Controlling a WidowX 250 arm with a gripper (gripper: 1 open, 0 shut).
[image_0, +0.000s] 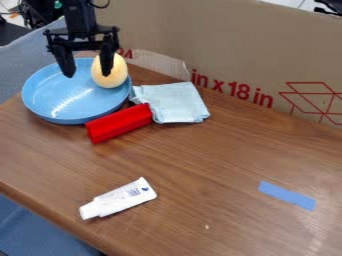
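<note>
The black gripper (86, 62) hangs open over the back of the blue plate (60, 99), its fingers pointing down. A pale yellow egg-shaped object (111, 75) sits at the plate's right side, close beside the gripper's right finger; whether they touch I cannot tell.
A red block (119, 123) lies in front of the plate, with a folded pale cloth (174, 103) to its right. A white tube (118, 199) lies at the front, and a blue strip (286, 196) at the right. A cardboard wall (241, 50) stands behind; the middle is clear.
</note>
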